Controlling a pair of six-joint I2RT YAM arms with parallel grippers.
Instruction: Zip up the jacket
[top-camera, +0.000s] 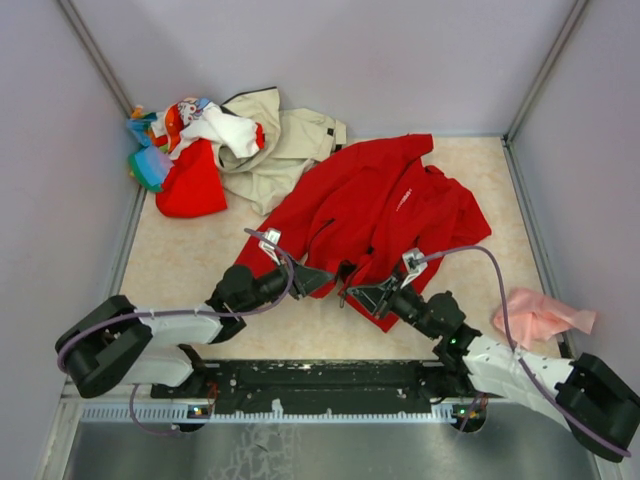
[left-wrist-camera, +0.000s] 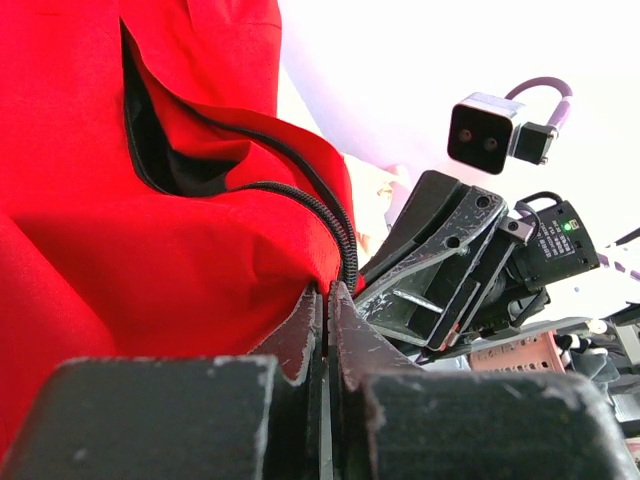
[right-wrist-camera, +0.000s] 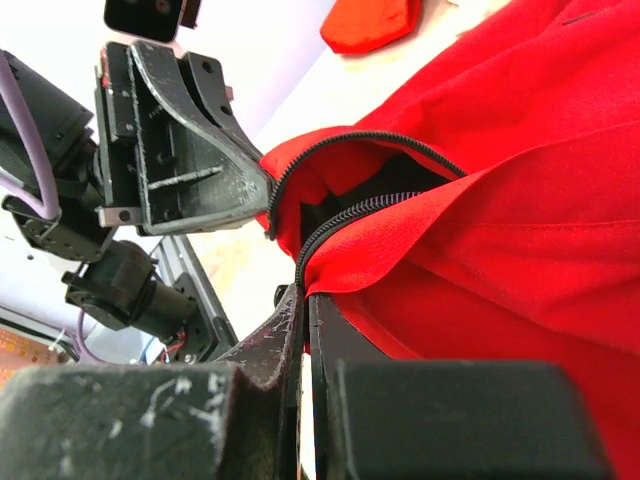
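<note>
The red jacket (top-camera: 380, 200) lies spread in the middle of the table, front opening toward me. Two black zipper tapes (left-wrist-camera: 300, 190) curve down to the lower edge, with dark lining between them. My left gripper is shut at the end of the tapes in the left wrist view; anything between its fingertips is hard to make out. My right gripper is shut at the lower end of a zipper tape (right-wrist-camera: 360, 210), where the red fabric folds; what its tips pinch is unclear. In the top view both grippers meet near the jacket's front edge, close together.
A pile of clothes (top-camera: 200, 155) in beige, red, white and other colours lies at the back left. A pink cloth (top-camera: 540, 317) is at the right edge. Walls surround the table; bare table shows left of the jacket.
</note>
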